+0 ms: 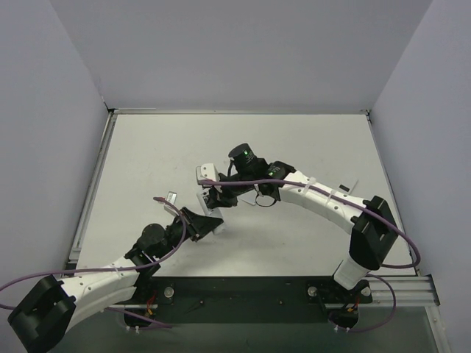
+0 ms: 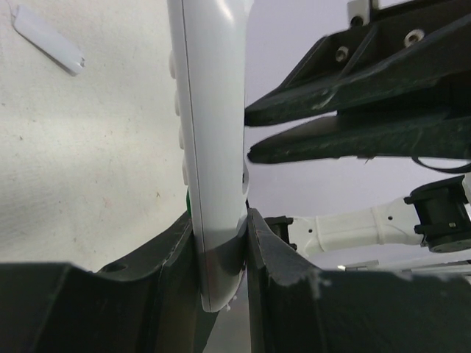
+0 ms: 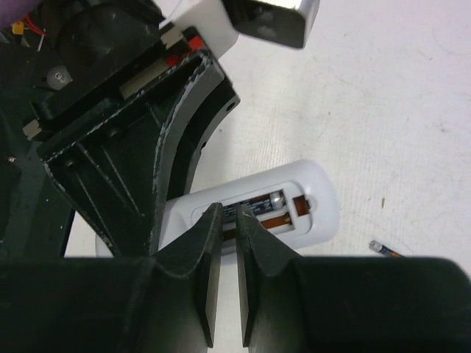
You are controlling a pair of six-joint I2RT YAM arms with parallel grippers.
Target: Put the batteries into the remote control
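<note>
The white remote control is clasped by my left gripper, its buttons turned to the left in the left wrist view. Its battery compartment faces my right gripper in the right wrist view. One dark battery with a silver end lies in the upper slot; copper-brown shows in the lower slot. The right fingertips are close together over the compartment's near end, a narrow gap between them. They hide part of that battery, so whether they grip it cannot be told. Another battery lies loose on the table.
A small white piece lies on the table in the left wrist view. Toward the table's right edge is a pale object with a dark part. The back of the white table is clear.
</note>
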